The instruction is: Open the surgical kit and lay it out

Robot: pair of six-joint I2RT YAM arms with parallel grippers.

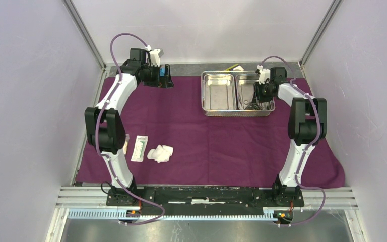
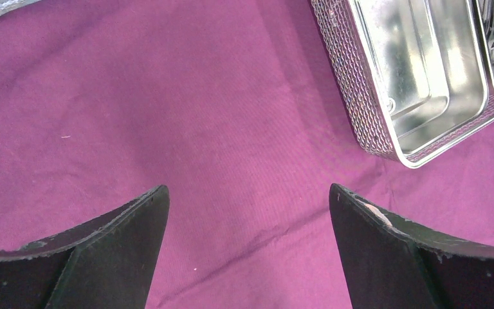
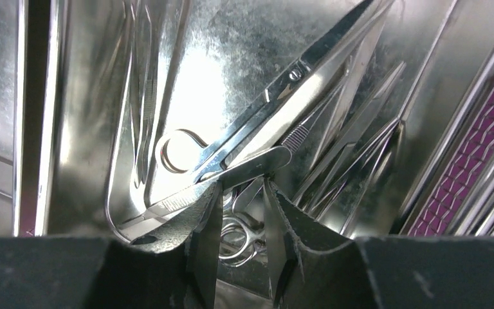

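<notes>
A metal tray with two compartments (image 1: pixel 218 93) sits at the back right of the purple cloth. The left compartment is empty; scissors (image 3: pixel 289 80), forceps (image 3: pixel 146 96) and other instruments lie piled in the right one. My right gripper is down over that pile, its fingertips a little apart at a flat instrument lying crosswise; whether it grips it is unclear. My left gripper (image 1: pixel 164 78) stands open at the back left, above bare cloth, with nothing between its fingers.
A white packet (image 1: pixel 139 147), a folded white gauze (image 1: pixel 159 154) and a partly hidden packet lie at the front left. The cloth's middle and front right are clear. Walls close in the sides and back.
</notes>
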